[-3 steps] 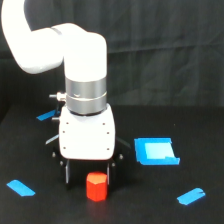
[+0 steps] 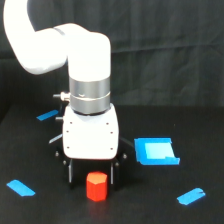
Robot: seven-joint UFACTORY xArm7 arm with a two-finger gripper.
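A small red block point(image 2: 96, 186) rests on the black table near the front, left of the middle of the view. Over it, pointing down, is my white gripper point(image 2: 91, 178), with its two thin dark fingers spread apart. One finger stands left of the block with a clear gap, the other just right of it with a narrower one. The fingers look open, and the block does not appear gripped. How the fingers and the block line up in depth is hard to tell.
To the right lies a blue-edged square with a pale middle point(image 2: 156, 151). Strips of blue tape mark the table at front left point(image 2: 20, 188), front right point(image 2: 191, 196) and back left point(image 2: 48, 115). Otherwise the black table is clear.
The arm and gripper have shifted slightly to the right. The red block has stayed in place, and the finger spacing looks the same.
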